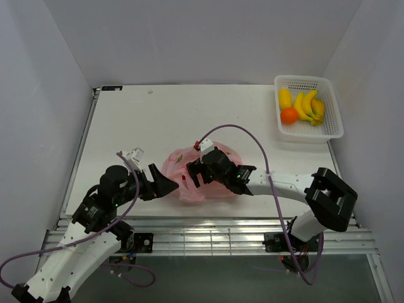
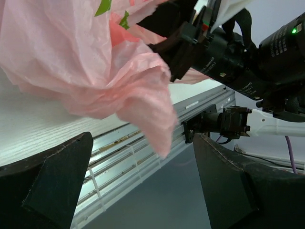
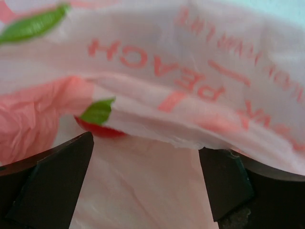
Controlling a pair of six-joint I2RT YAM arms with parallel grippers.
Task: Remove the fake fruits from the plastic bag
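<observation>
A crumpled pink plastic bag (image 1: 189,189) lies at the table's front middle; its printed side (image 3: 152,62) fills the right wrist view, with a small red item (image 3: 100,129) under a fold, too hidden to identify. My left gripper (image 1: 158,180) stands open at the bag's left; in the left wrist view a loose bag end (image 2: 143,114) lies between and beyond its fingers. My right gripper (image 1: 197,170) is over the bag, open, its fingers (image 3: 47,186) low among the folds with nothing gripped.
A white basket (image 1: 338,123) at the back right holds bananas, an orange and other yellow fruit. The table (image 1: 158,110) is clear behind and left of the bag. The front rail (image 1: 189,233) runs below the table edge.
</observation>
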